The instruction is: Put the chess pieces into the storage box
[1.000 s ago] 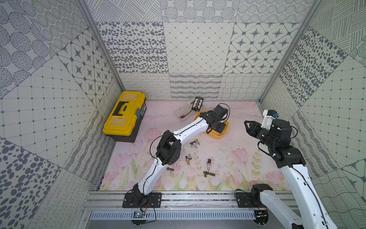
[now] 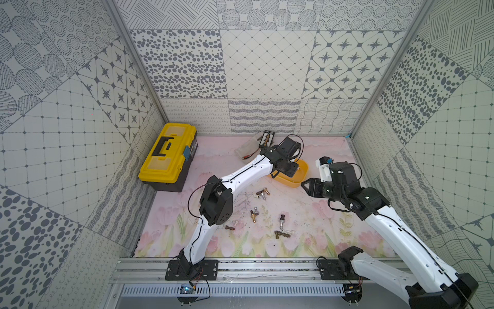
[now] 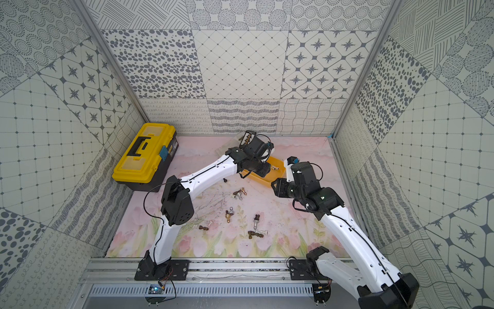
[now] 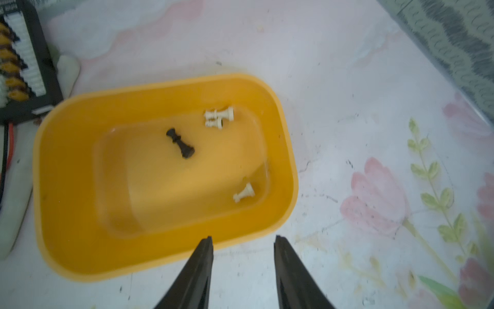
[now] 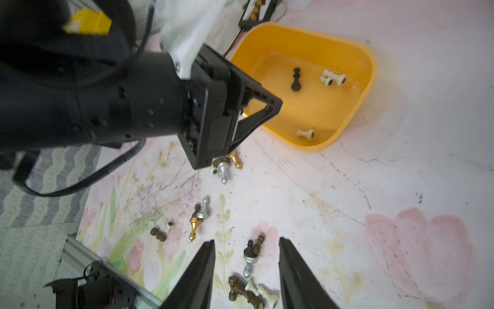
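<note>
An orange open box holds a black piece and several white ones. My left gripper hovers above its near edge, open and empty. Loose chess pieces in gold, silver, brown, black and white lie in small groups on the table. My right gripper hangs open above the table, right of the box, with nothing between its fingers; pieces show below it.
A closed yellow toolbox stands at the back left. Behind the box lie a pale bag and a dark tray of small items. My left arm spans the middle left. The table's back right is clear.
My right arm has swung left toward the box and the middle of the table. The left arm has shifted slightly up and left over the box.
</note>
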